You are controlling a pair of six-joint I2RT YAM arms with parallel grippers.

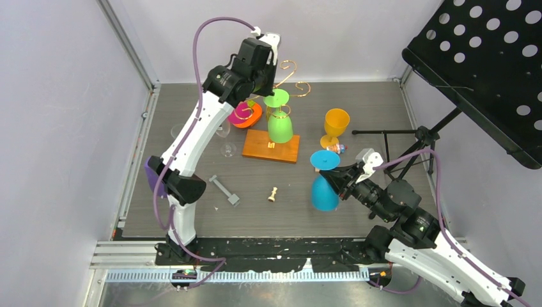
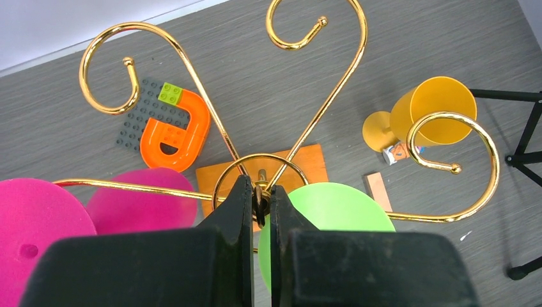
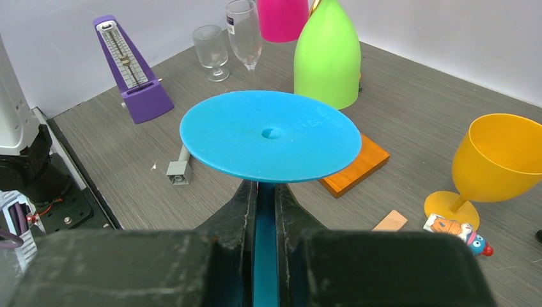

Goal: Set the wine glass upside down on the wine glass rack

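Note:
My right gripper [image 1: 339, 179] is shut on the stem of a blue wine glass [image 1: 325, 195], held upside down low at the right front, foot [image 3: 270, 147] uppermost. The gold rack [image 2: 342, 83] on its wooden base [image 1: 268, 152] carries an upside-down green glass [image 1: 281, 128] and a pink glass [image 2: 137, 208]. My left gripper is shut at the top of the rack, its fingertips at the small gold ring; whether anything thin is between them is hard to tell.
A yellow goblet [image 1: 336, 121] and a small toy stand right of the rack. Clear glasses [image 3: 211, 51], a purple metronome [image 3: 137, 89], a grey tool [image 1: 224, 192] and a small pale piece [image 1: 273, 195] are around. A black stand [image 1: 473, 89] fills the right side.

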